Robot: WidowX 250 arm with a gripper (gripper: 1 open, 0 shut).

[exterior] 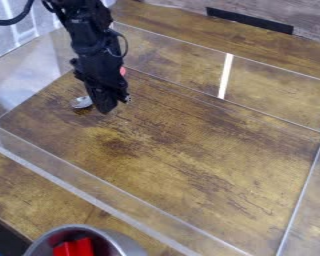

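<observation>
My black gripper (104, 98) is low over the wooden surface at the upper left, reaching down beside a spoon-like utensil with a silver head (81, 102). A small red part of it shows behind the gripper at upper right, and the rest is hidden by the gripper. I cannot tell whether the fingers are open or shut, or whether they touch the utensil.
A metal bowl (117, 243) with red objects (72, 247) inside stands at the bottom edge. Clear panels border the wooden work area (190, 160), whose middle and right are empty. A white strip (226, 76) is at the back.
</observation>
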